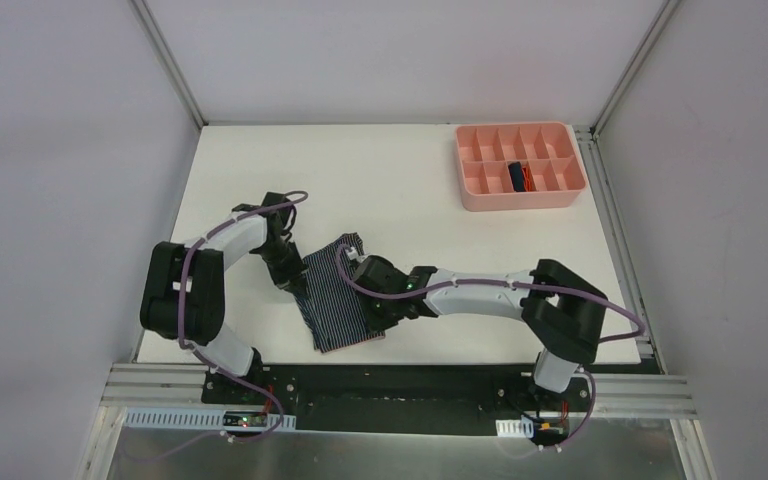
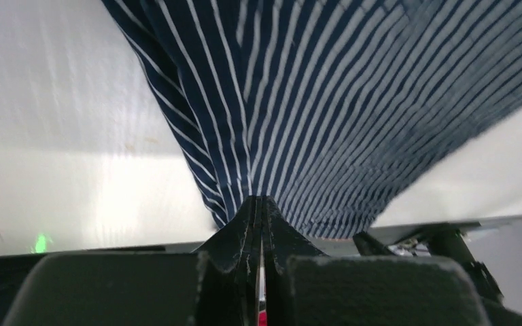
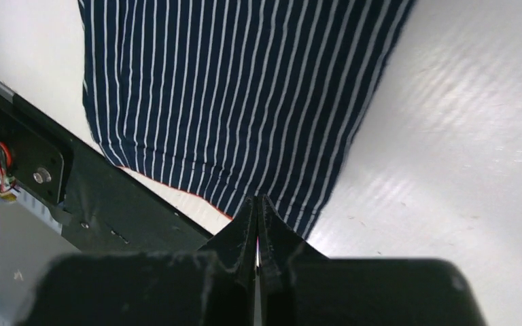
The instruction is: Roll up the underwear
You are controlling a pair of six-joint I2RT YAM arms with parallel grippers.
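Note:
Dark navy underwear with thin white stripes (image 1: 335, 298) lies spread on the white table at the front left, longer than wide. Its left side shows a folded layer in the left wrist view (image 2: 211, 109). Over that left side stands my left gripper (image 1: 298, 288), its fingers together and no cloth visible between them. At the near right corner of the cloth is my right gripper (image 1: 372, 328), likewise shut with nothing showing between its tips. The orange-edged hem (image 3: 177, 187) appears in the right wrist view. Whether either set of fingertips touches the fabric I cannot tell.
A pink divided box (image 1: 520, 200) sits at the back right, with a dark rolled item (image 1: 516, 177) and something red in its compartments. Bare table (image 1: 390, 190) stretches behind the cloth. The dark front edge (image 1: 400, 395) runs close to the hem.

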